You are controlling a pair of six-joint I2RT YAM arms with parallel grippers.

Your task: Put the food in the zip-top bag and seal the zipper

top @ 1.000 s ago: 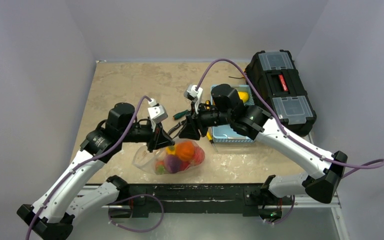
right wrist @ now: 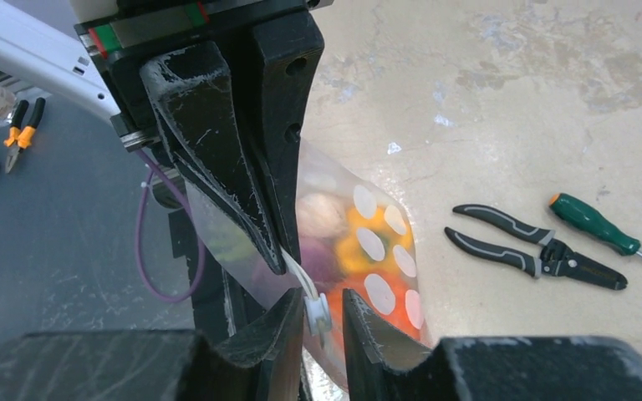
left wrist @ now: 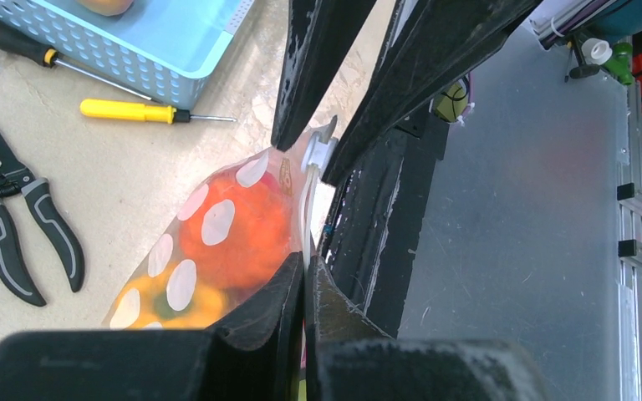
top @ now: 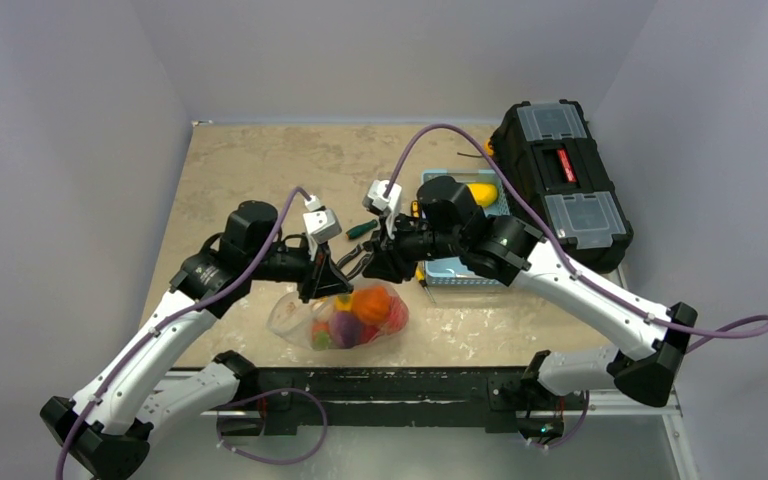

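A clear bag with white dots (left wrist: 160, 253) lies on the table, holding a red-orange pepper (left wrist: 238, 230) and a yellow one (left wrist: 191, 302); the top view also shows a purple piece of food (top: 344, 327) in it. My left gripper is shut on the bag's zipper edge, the thin strip running out between its fingertips. Just beyond it, the white zipper slider (right wrist: 318, 316) sits in the gap of my right gripper, whose fingers stand part open on either side. A clear gap shows between the slider and the right fingertip.
Pliers (right wrist: 543, 251) and a green-handled screwdriver (right wrist: 595, 224) lie behind the bag. A blue basket (left wrist: 185, 79) stands nearby with a yellow screwdriver (left wrist: 125, 110) beside it. The black toolbox (top: 565, 180) fills the back right. The table's left rear is clear.
My left gripper has shifted slightly right and my right gripper slightly left, bringing them closer together over the bag's edge. The food has stayed in place.
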